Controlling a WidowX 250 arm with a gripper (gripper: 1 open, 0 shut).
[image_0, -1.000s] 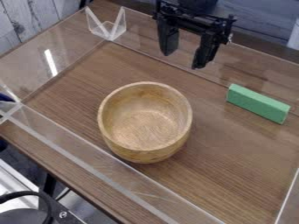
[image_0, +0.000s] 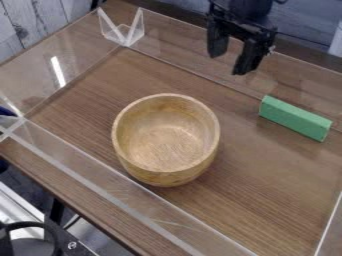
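The black gripper (image_0: 234, 56) hangs over the back of the wooden table, right of centre, with its fingers open and nothing visible between them. An empty round wooden bowl (image_0: 166, 133) stands in the lower middle, well in front of it. A green block (image_0: 294, 119) lies on the right, below and right of the gripper.
A clear angular object (image_0: 123, 28) stands at the back left. The table (image_0: 80, 110) is bare around the bowl and at the front right. Dark objects sit at the lower left beyond the table's edge.
The gripper has moved right. The bowl and green block stay in place.
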